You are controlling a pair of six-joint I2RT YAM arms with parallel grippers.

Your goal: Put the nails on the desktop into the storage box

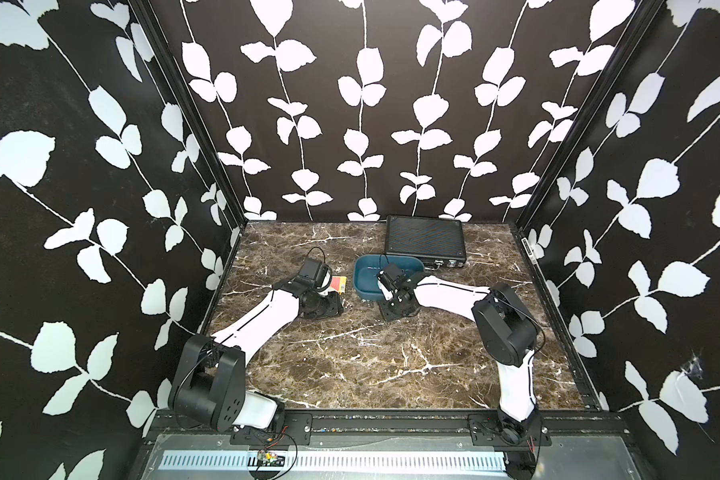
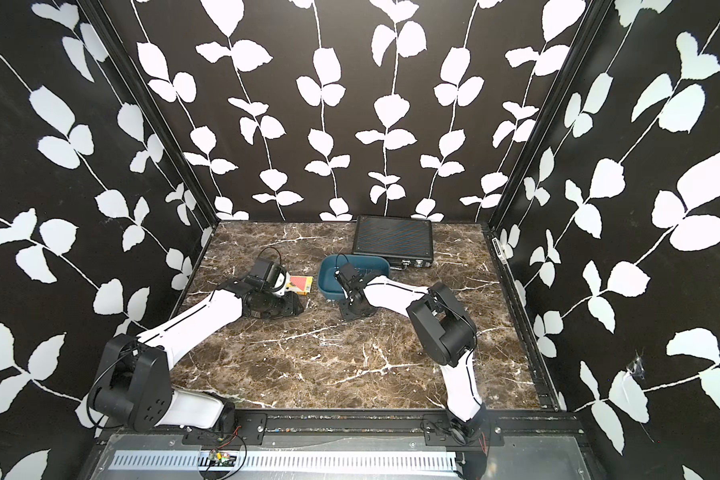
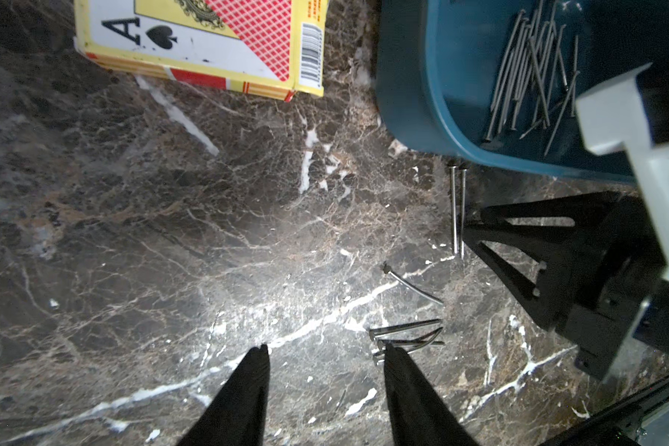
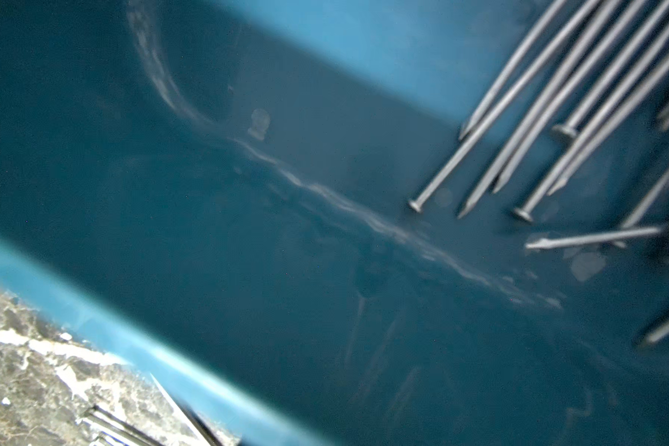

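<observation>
The blue storage box (image 3: pixel 416 74) holds a pile of long nails (image 3: pixel 527 74). Two straight nails (image 3: pixel 454 208) lie side by side on the desktop just outside its front wall. Nearer my left gripper are a single nail (image 3: pixel 412 284) and a small cluster of nails (image 3: pixel 405 334). My left gripper is open, fingers apart, with nothing held, left of the cluster in its wrist view. My right gripper is open beside the two nails at the box's front; its fingers do not show clearly in its own view, which looks into the box (image 4: pixel 238 297).
A card box with an ace of spades (image 3: pixel 200 37) lies left of the storage box. Behind stands a closed black case (image 1: pixel 425 237). The front desktop (image 1: pixel 360 368) is clear. My two grippers are close to each other.
</observation>
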